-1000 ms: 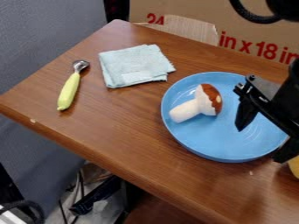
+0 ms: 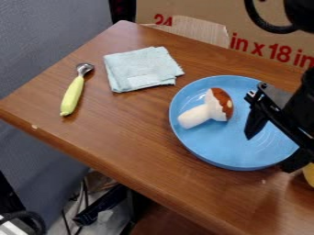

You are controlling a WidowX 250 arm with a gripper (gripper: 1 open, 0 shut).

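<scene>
A toy mushroom (image 2: 207, 111) with a red spotted cap and white stem lies on its side on a blue plate (image 2: 221, 155). At the right edge of the view, my black gripper (image 2: 258, 113) hangs over the right part of the plate, just right of the mushroom. Its opening is hard to make out from this angle, and I see nothing held in it.
A folded pale cloth (image 2: 142, 68) lies at the back of the wooden table (image 2: 123, 133). A scoop with a yellow handle (image 2: 72, 95) is on the left. A yellow object (image 2: 308, 174) is partly visible at the right edge. The front middle of the table is clear.
My gripper has shifted slightly leftward over the last second. The mushroom, plate, cloth and scoop have not moved.
</scene>
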